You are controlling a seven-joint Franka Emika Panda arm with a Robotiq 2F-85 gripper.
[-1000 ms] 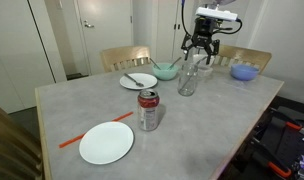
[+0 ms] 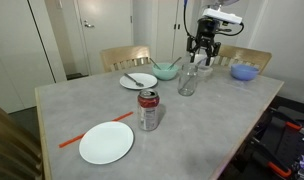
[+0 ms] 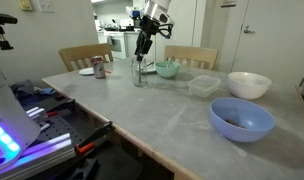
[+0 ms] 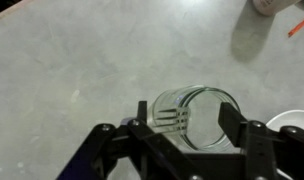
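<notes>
A clear glass [image 2: 188,82] stands upright on the grey table. In the wrist view I look down into the glass [image 4: 177,135], and thin tine-like shapes, perhaps part of a fork, show inside it. My gripper has a wide gap between its fingers, with the glass rim showing below and between them. From the side, the gripper [image 2: 203,49] hangs above the glass and apart from it. The other exterior view also has the gripper [image 3: 144,50] over the glass [image 3: 139,74]. Nothing is held.
Around the glass are a red can [image 2: 148,112], a white plate [image 2: 106,143], a second plate [image 2: 139,80] with a utensil, a green bowl [image 2: 166,71], a blue bowl [image 3: 242,120], a clear container [image 3: 204,86] and a white bowl [image 3: 250,85]. The front centre is clear.
My gripper has come down slightly above the glass. The glass and the other tableware stay where they were.
</notes>
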